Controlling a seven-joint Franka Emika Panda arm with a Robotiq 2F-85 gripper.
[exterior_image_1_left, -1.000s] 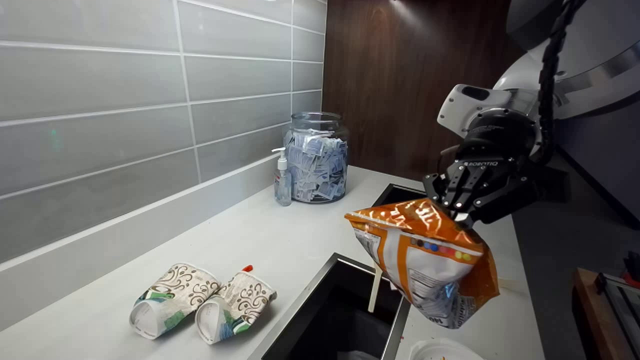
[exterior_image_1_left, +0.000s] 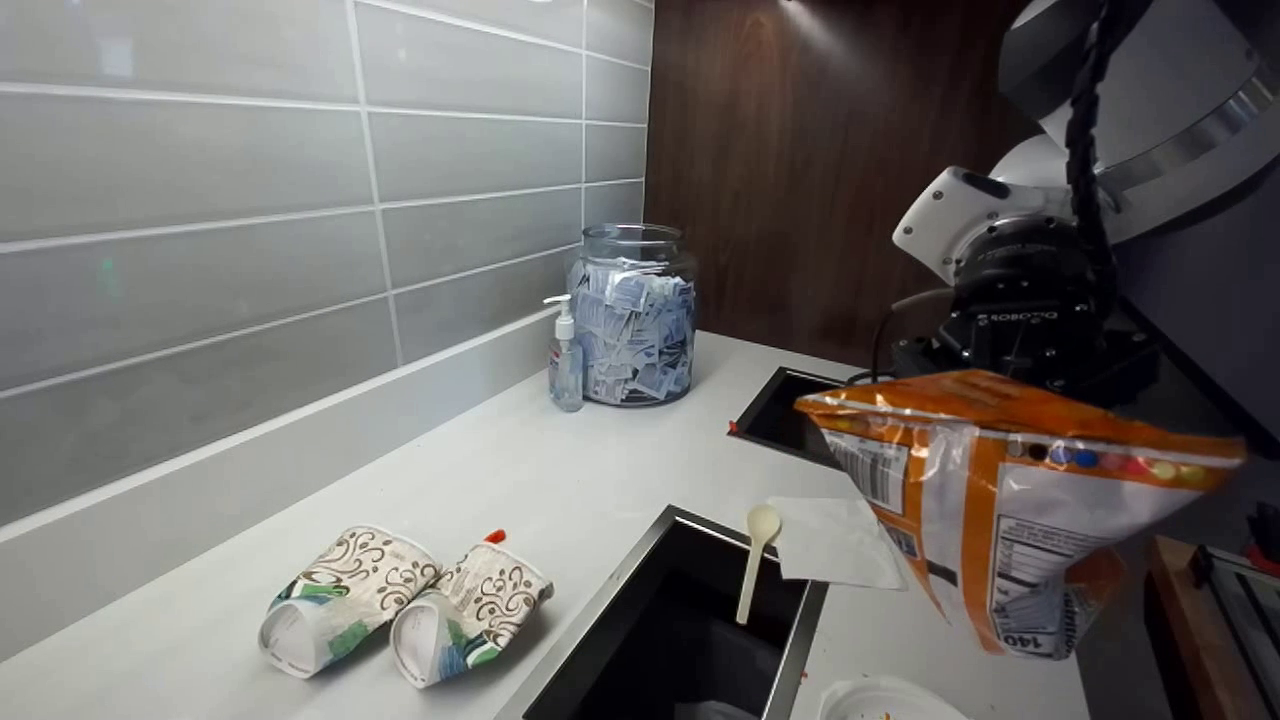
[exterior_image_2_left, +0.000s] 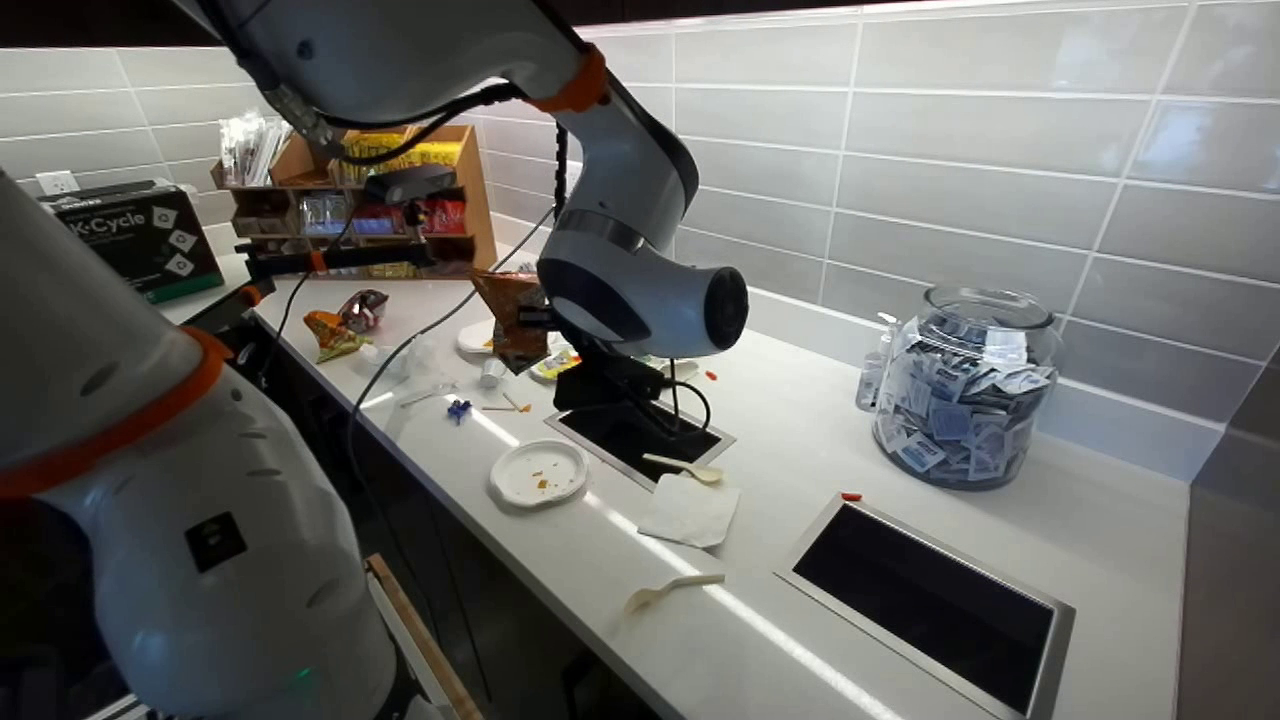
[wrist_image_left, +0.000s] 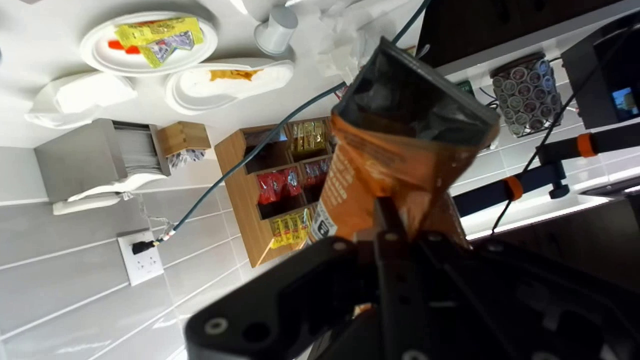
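An orange and white snack bag (exterior_image_1_left: 1020, 516) hangs in the air at the right of exterior view 1, hiding my fingertips there. In the wrist view, my gripper is shut on the orange bag (wrist_image_left: 372, 168), whose dark silvery open mouth faces away from the fingers. Exterior view 2 shows the crumpled bag (exterior_image_2_left: 510, 318) held sideways above the counter, left of the wrist. How much of the bag is pinched is hidden.
Bin openings (exterior_image_2_left: 936, 612) are set into the white counter. A napkin (exterior_image_2_left: 692, 510), a spoon (exterior_image_1_left: 757, 564) and a plate with crumbs (exterior_image_2_left: 539, 475) lie near. Two paper cups (exterior_image_1_left: 348, 600), a large jar (exterior_image_1_left: 636, 324) and a pump bottle (exterior_image_1_left: 565, 366) stand or lie along the wall side.
My gripper and the bag have moved right in exterior view 1 and turned, the bag now covering the fingers. More of the napkin and spoon shows. The cups and jar have stayed still.
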